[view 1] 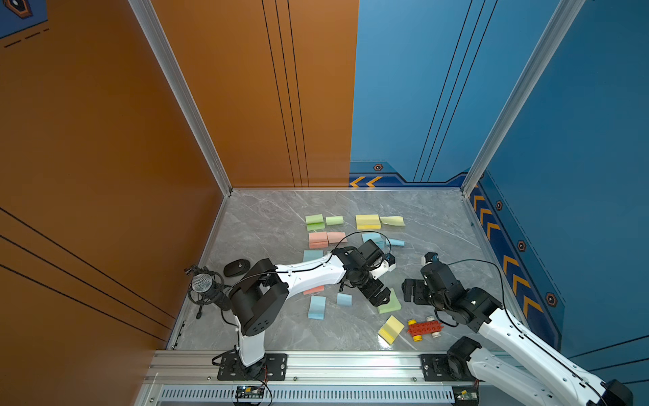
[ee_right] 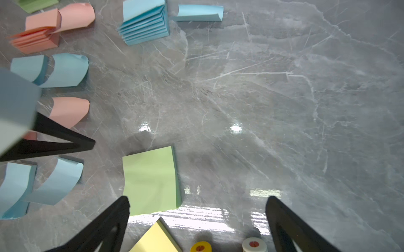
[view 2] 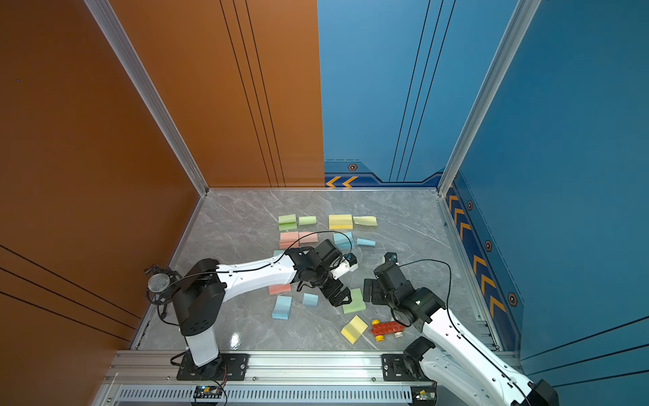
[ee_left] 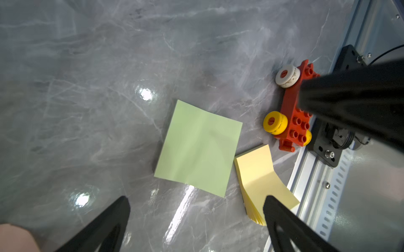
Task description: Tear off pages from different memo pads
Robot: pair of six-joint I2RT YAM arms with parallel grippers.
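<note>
A square green pad [ee_left: 197, 147] lies at the front right of the table, with a bent yellow pad [ee_left: 263, 180] in front of it. My left gripper stands open above and beside the green pad, fingers empty. My right gripper is open and empty, to the right of that pad. Farther left and back lie pink pads [ee_right: 37, 31], blue pads [ee_right: 143, 23], loose curled sheets such as a blue one [ee_right: 197, 12], plus green pads [view 1: 314, 222] and a yellow pad [view 1: 367, 222].
A red toy-brick car [ee_left: 294, 105] with yellow and white wheels lies near the front edge, beside the yellow pad. A black mouse [view 1: 236, 266] lies at the left. The table's back right [view 1: 439, 223] is clear.
</note>
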